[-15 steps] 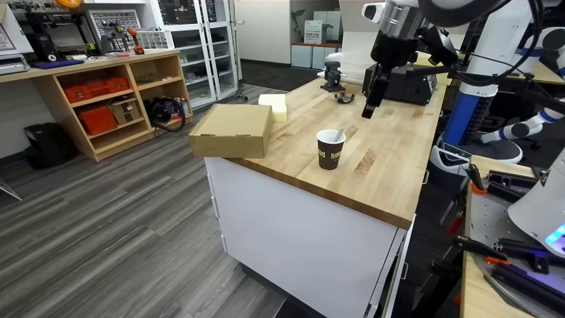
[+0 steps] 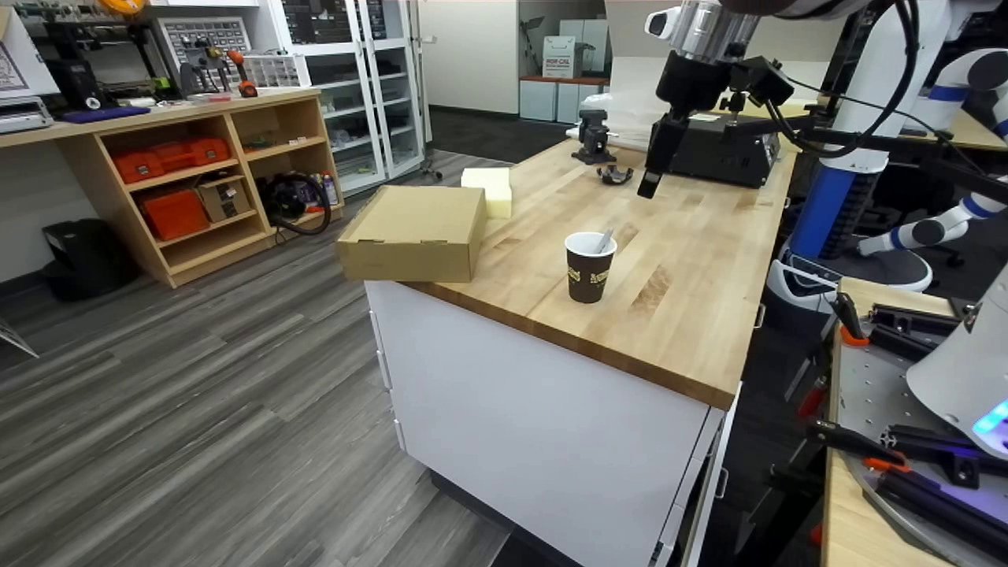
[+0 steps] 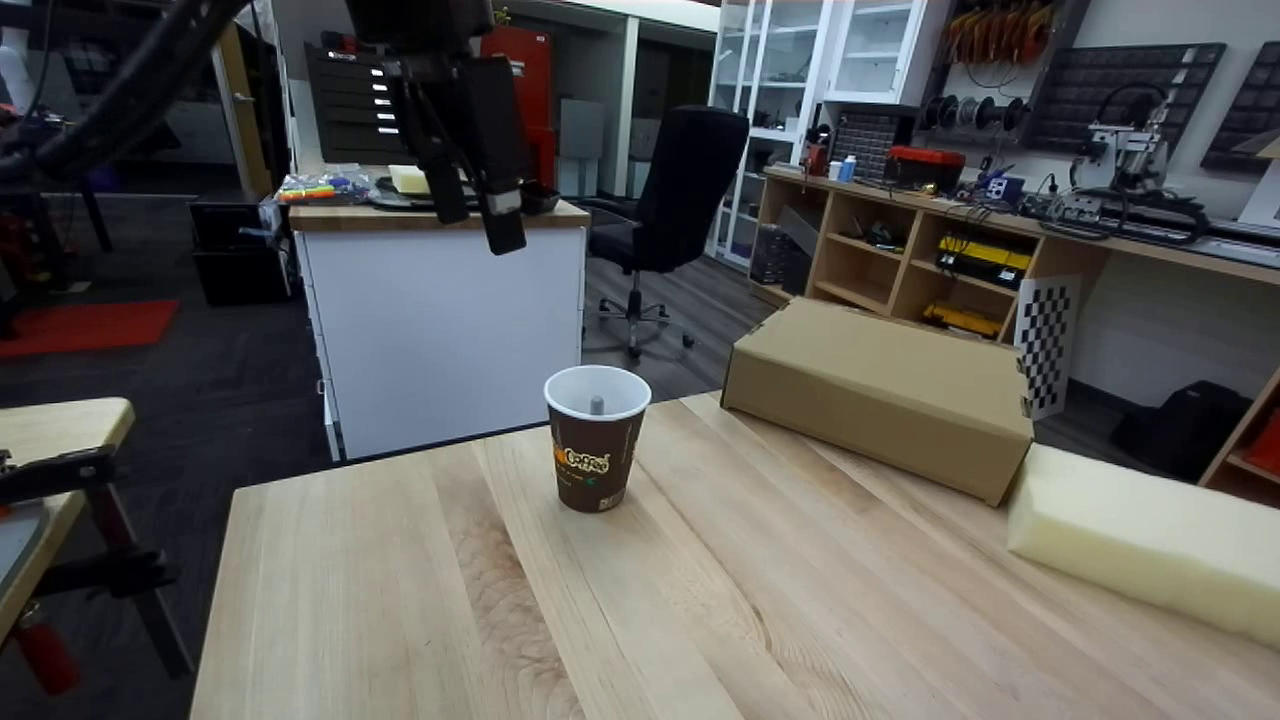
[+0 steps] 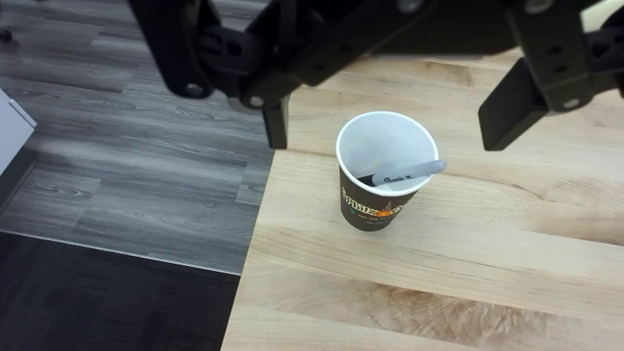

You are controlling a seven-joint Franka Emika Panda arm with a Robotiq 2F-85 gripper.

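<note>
A dark brown paper coffee cup (image 2: 587,274) with a white rim stands upright on the wooden tabletop, close to its near edge in exterior view 1. Inside the cup (image 4: 374,204) a grey marker (image 4: 403,173) leans, its pale end poking past the rim in the wrist view. My gripper is open, its two fingers (image 4: 512,105) wide apart with only the background between them. In exterior view 2 the gripper (image 3: 486,228) hangs well above the table, apart from the cup (image 3: 595,444).
A closed cardboard box (image 2: 416,227) sits at the table's edge, with a pale yellow foam block (image 3: 1152,540) beside it. Farther back are a black clamp-like device (image 2: 593,137) and a dark machine (image 2: 718,151). Bare wood surrounds the cup.
In exterior view 1 the gripper has shifted slightly left and up, and the arm above it has turned. Cup, marker and box have stayed in place.
</note>
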